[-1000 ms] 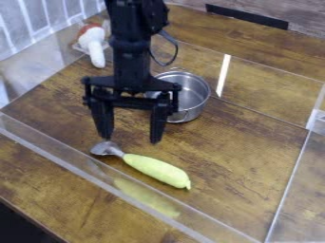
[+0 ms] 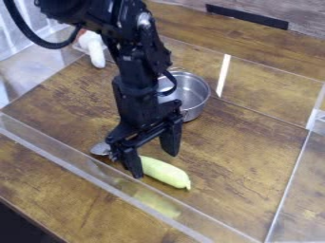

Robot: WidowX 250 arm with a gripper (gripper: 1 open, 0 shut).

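My black gripper [image 2: 152, 152] hangs low over the wooden table, open, its fingers spread around the near-left part of a pale green elongated object [image 2: 169, 174]. A grey metal piece [image 2: 99, 149] lies at that object's left end, partly hidden by the gripper. A steel bowl [image 2: 191, 95] stands behind the arm, partly covered by it.
A white object [image 2: 91, 46] is at the back left, partly behind the arm. Clear panels border the work area at left, front and right [image 2: 292, 180]. The wooden surface [image 2: 241, 152] right of the green object is free.
My gripper has moved lower and turned, now reaching over the green object's left end. The green object and bowl look unmoved.
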